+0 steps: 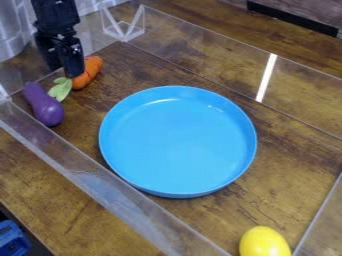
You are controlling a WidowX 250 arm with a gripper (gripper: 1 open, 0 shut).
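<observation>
My black gripper [62, 62] reaches down at the upper left, over an orange carrot [87, 70] with green leaves. Its lower end is at the carrot, hiding part of it; how the fingers stand around it is too small to tell for certain. A purple eggplant [44, 106] lies just in front. A blue plate [178, 140] sits empty in the middle. A yellow lemon [265, 241] rests at the bottom right.
Clear plastic walls [127, 205] border the wooden work area [267, 100]. Bare wood surrounds the plate to the back and right. A blue object [10, 240] is outside the wall at lower left.
</observation>
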